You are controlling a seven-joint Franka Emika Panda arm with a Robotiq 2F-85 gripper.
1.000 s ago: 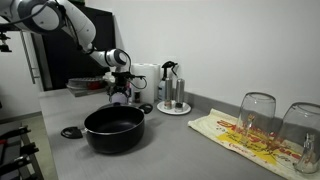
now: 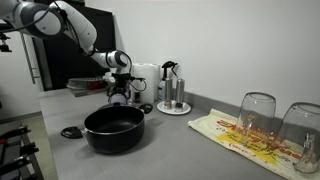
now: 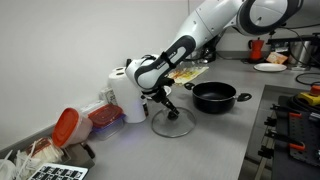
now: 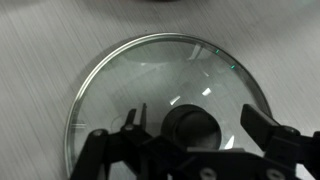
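Observation:
A round glass lid (image 3: 185, 128) with a steel rim lies flat on the table, its black knob (image 4: 191, 127) upward. My gripper is open above the lid, one finger on either side of the knob in the wrist view. No contact between the fingers and the knob can be made out. In exterior view 2 the gripper (image 3: 172, 97) is low over the lid, beside a black two-handled pot (image 3: 215, 99). The pot (image 2: 115, 138) stands uncovered in the foreground of exterior view 1, where it partly blocks the lid's area.
Tall bottles or mills (image 2: 180, 92) stand on a plate behind the pot. Two upturned glasses (image 2: 257, 112) rest on a yellow patterned cloth (image 2: 218, 127). An orange container (image 3: 68, 127) and a dish rack (image 3: 45, 160) are left of the lid. Bare table lies in front of it.
The arm and gripper show at most a very slight shift above the lid. The pot and the other objects stay where they were.

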